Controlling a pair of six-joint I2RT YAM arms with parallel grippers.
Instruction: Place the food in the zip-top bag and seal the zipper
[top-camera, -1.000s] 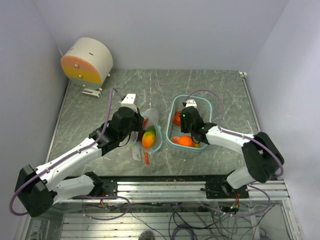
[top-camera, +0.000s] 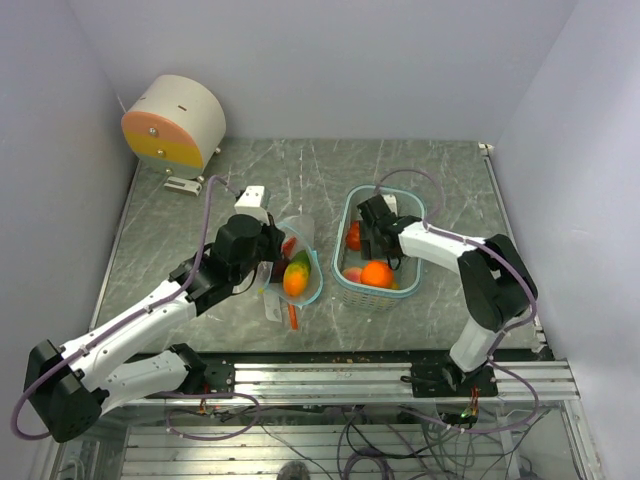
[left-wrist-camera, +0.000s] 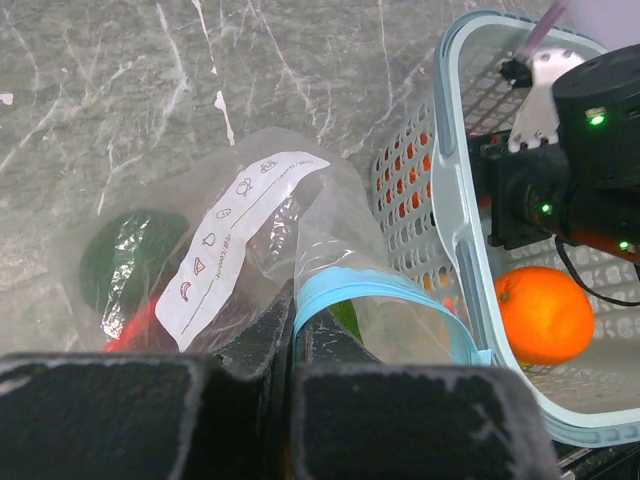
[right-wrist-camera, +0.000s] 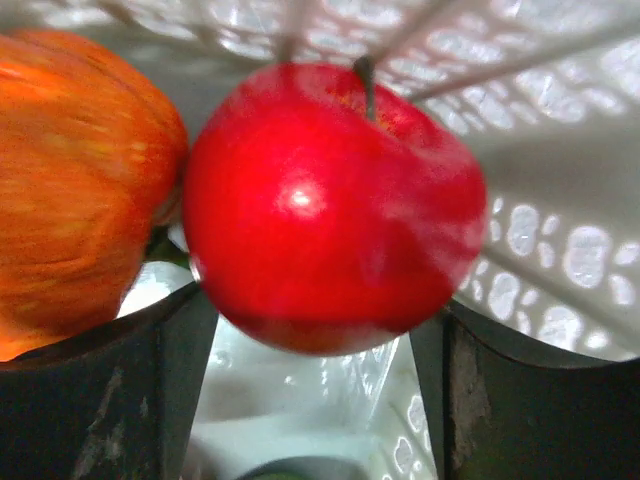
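In the top view a clear zip bag (top-camera: 308, 228) with a blue zipper lies left of the basket, with a mango (top-camera: 296, 279) and other food inside. My left gripper is shut on the bag's rim by the blue zipper strip (left-wrist-camera: 385, 283), whose mouth gapes to the right. Inside the basket, my right gripper is part open, its fingers at either side of a red apple's (right-wrist-camera: 335, 200) lower part. Whether both pads touch the apple, I cannot tell. The arm hides the apple from above.
The pale blue basket (top-camera: 345, 215) stands close right of the bag. It also holds an orange (top-camera: 377, 274), a peach-coloured fruit (top-camera: 352, 274) and an orange-red item (top-camera: 353, 237). A bread bin (top-camera: 175, 125) sits at the back left. Behind the bag the counter is bare.
The left arm and bag look nearly still.
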